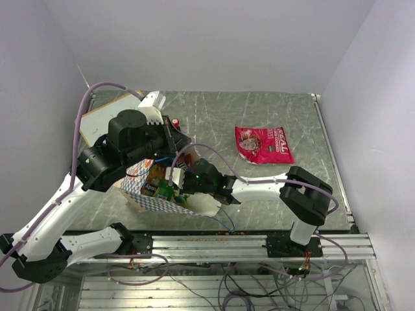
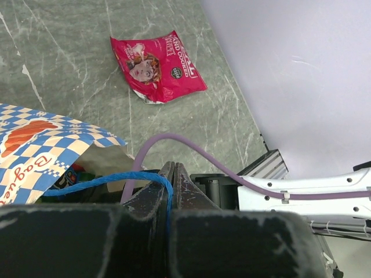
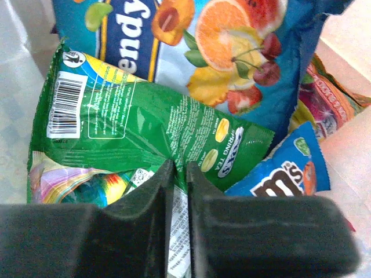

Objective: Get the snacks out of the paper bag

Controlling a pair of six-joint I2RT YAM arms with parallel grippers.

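Observation:
The paper bag (image 1: 148, 202), blue-and-white checked, lies tilted with its mouth towards my right arm. In the right wrist view, a green packet (image 3: 151, 119) lies across a blue packet with fruit pictures (image 3: 226, 58). A small blue M&M's bag (image 3: 290, 171) is beside it. My right gripper is inside the bag; its fingertips meet the green packet with a slim gap between them. My left gripper is shut near the bag's upper rim. A blue cord handle (image 2: 104, 180) runs over its fingers; what lies between the tips is hidden.
A red snack packet (image 1: 262, 145) lies alone on the grey table. Behind the bag are a red-capped bottle (image 1: 176, 123) and a white board (image 1: 107, 116). The table's right half is otherwise clear.

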